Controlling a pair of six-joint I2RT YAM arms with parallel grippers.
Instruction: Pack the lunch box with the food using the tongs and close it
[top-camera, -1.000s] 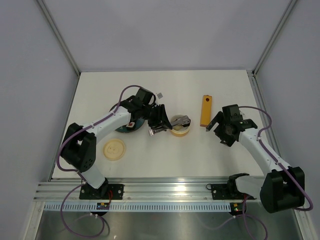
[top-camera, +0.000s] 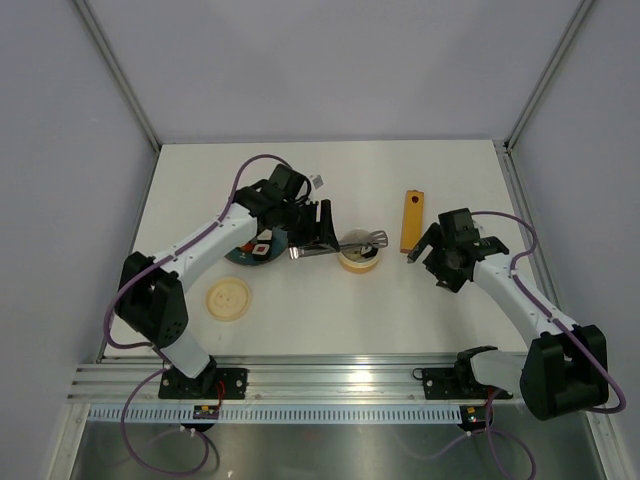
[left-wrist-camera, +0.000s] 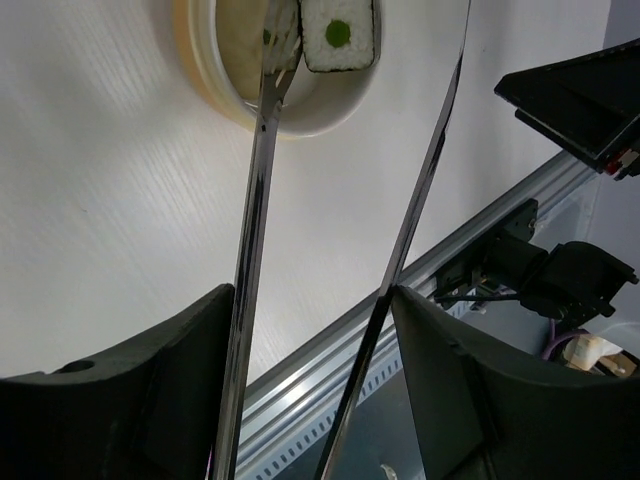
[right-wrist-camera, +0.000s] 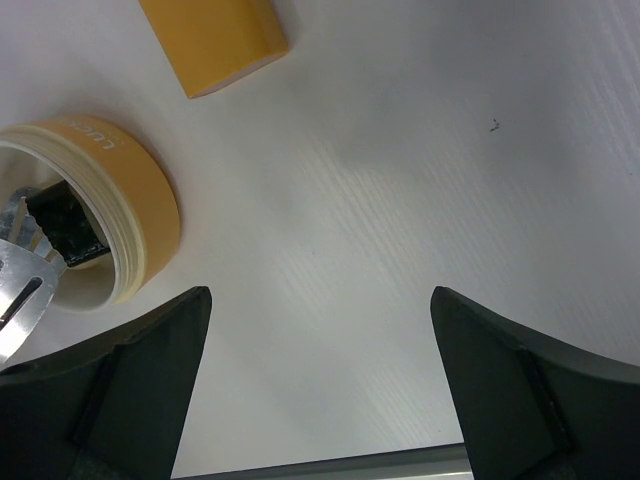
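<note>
The round lunch box (top-camera: 357, 261), orange outside and cream inside, stands mid-table and holds a sushi piece (left-wrist-camera: 338, 40) with a green centre. My left gripper (top-camera: 324, 230) is above its left side, on long metal tongs (left-wrist-camera: 255, 180) that reach into the box, their arms spread apart; one tip is beside the sushi. My right gripper (top-camera: 425, 245) stands open right of the box, empty.
A yellow long box (top-camera: 413, 215) lies at the back right. A dark plate (top-camera: 242, 256) with food is left, partly hidden by my left arm. A round lid (top-camera: 228, 300) lies front left. The front middle is clear.
My left gripper and arm have risen slightly, and the tongs have spread and shifted at the box. The right arm has barely moved.
</note>
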